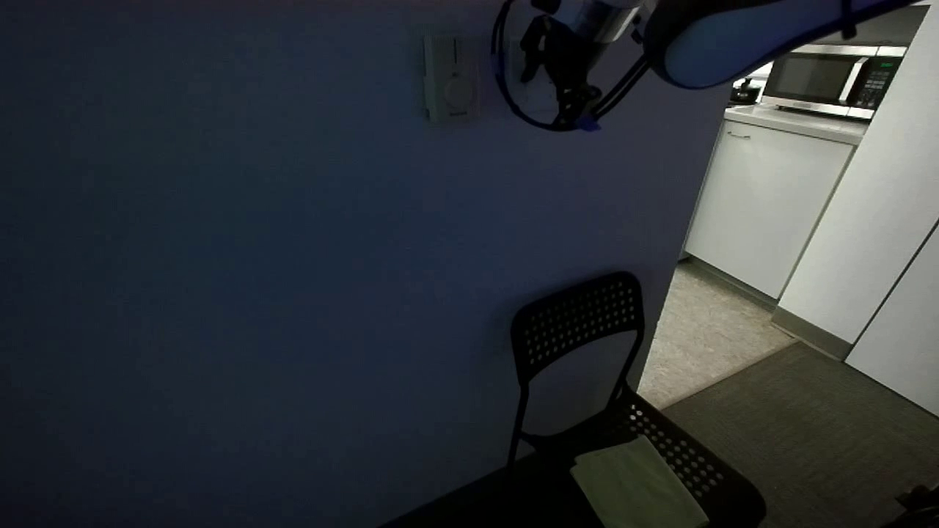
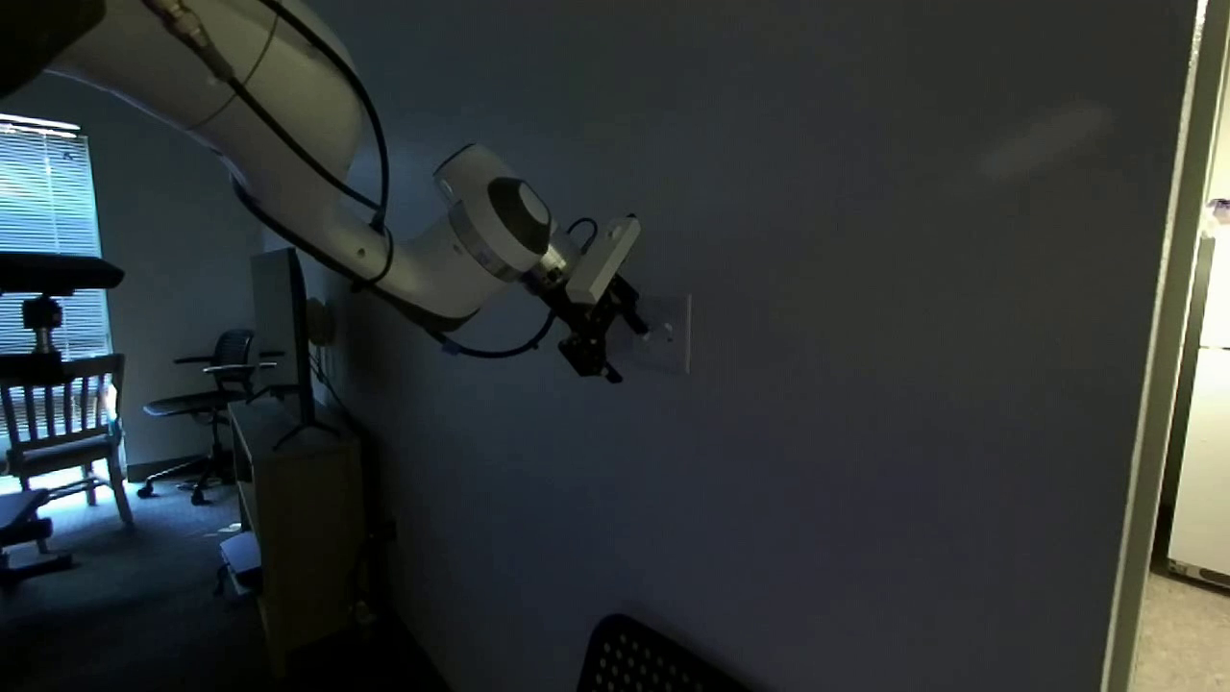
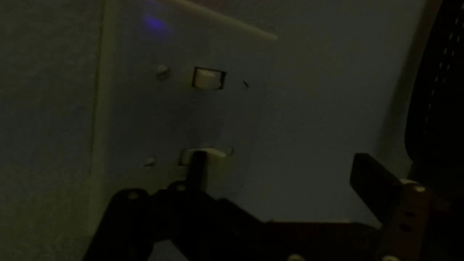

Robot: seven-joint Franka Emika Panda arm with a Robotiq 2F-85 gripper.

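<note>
A pale switch plate (image 3: pixel 130 108) with two toggles is fixed to the dark wall, seen close up in the wrist view. The upper toggle (image 3: pixel 207 80) stands clear of the gripper. At the lower toggle (image 3: pixel 215 152), one black fingertip (image 3: pixel 199 163) overlaps its edge; whether they touch I cannot tell. My gripper is open, its other finger (image 3: pixel 374 187) well off to the right, with nothing between them. In exterior view 2 the gripper (image 2: pixel 626 346) is right at the plate (image 2: pixel 677 334), partly covering it.
A thermostat (image 1: pixel 451 79) is mounted on the wall left of the gripper. Below stands a black chair (image 1: pixel 576 325) with a folded cloth (image 1: pixel 638 484) on its seat. A cabinet (image 2: pixel 306 496) with a monitor (image 2: pixel 281 334) stands along the wall. The room is dim.
</note>
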